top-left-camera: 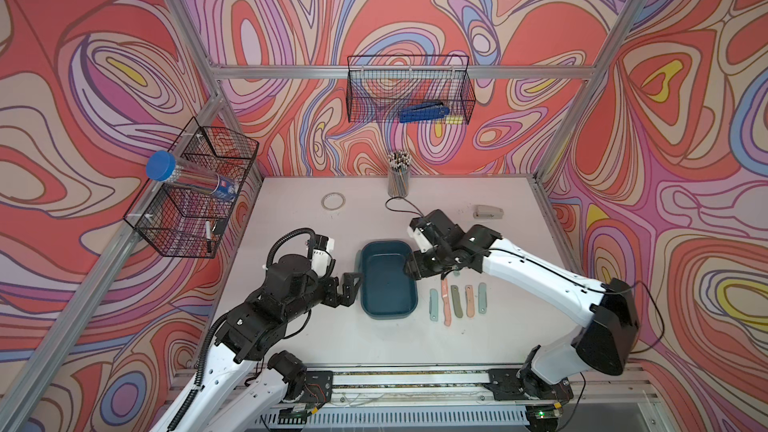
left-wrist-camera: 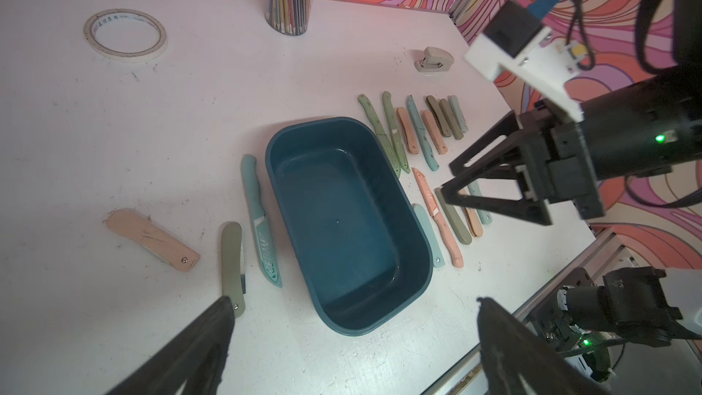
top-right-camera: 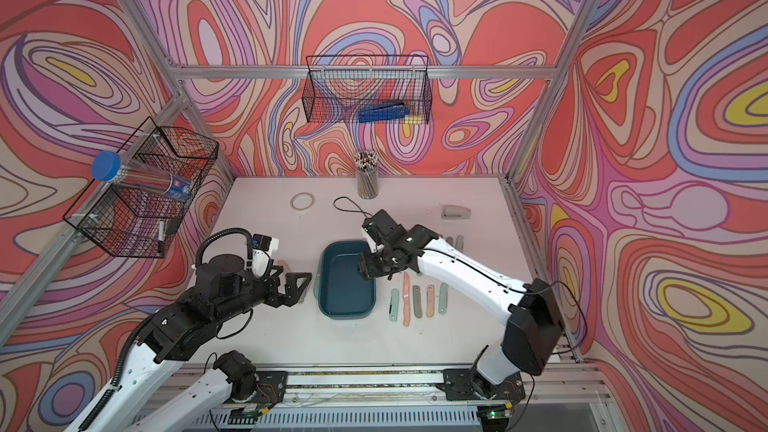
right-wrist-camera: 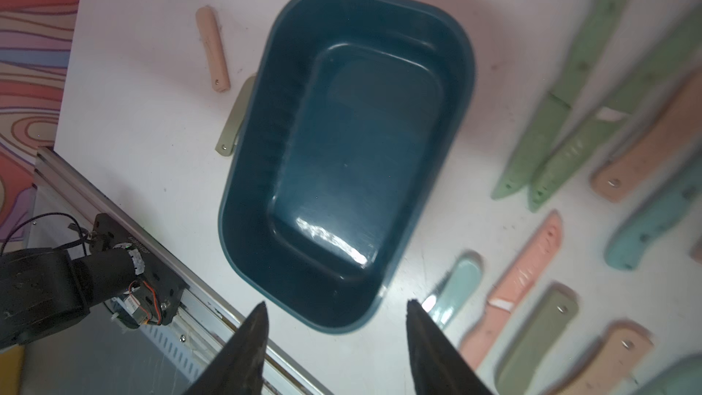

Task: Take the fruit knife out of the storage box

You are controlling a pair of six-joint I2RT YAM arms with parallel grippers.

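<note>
The dark teal storage box (left-wrist-camera: 343, 219) stands empty on the table. Fruit knives and folded handles in green, pink and teal lie outside it: a green knife (right-wrist-camera: 555, 102), a pink knife (right-wrist-camera: 519, 278) to its right, and a teal knife (left-wrist-camera: 259, 226) to its left. My left gripper (top-left-camera: 342, 289) is open, left of the box, holding nothing. My right gripper (top-left-camera: 416, 266) hangs over the box's right side, its fingers apart with nothing between them.
A tape roll (left-wrist-camera: 124, 33), a cup of pens (top-left-camera: 397, 180) and a stapler (top-left-camera: 488, 212) stand toward the back. Wire baskets hang on the left and back frames. The front table strip is fairly clear.
</note>
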